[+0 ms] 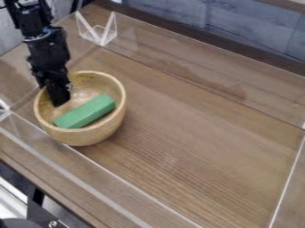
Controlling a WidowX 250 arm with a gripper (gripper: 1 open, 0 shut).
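A round wooden bowl (105, 134) sits on the left side of the wooden table, with a green block (86, 112) lying inside it. My gripper (55, 89) reaches in from the upper left, dark, its tip at the bowl's left rim. It looks shut on the bowl's rim, though the fingertips are small and dark.
The wooden tabletop (202, 116) is bare to the middle and right. A white wire-like shape (100, 28) is at the upper left. Dark edges border the table at the top right and lower left.
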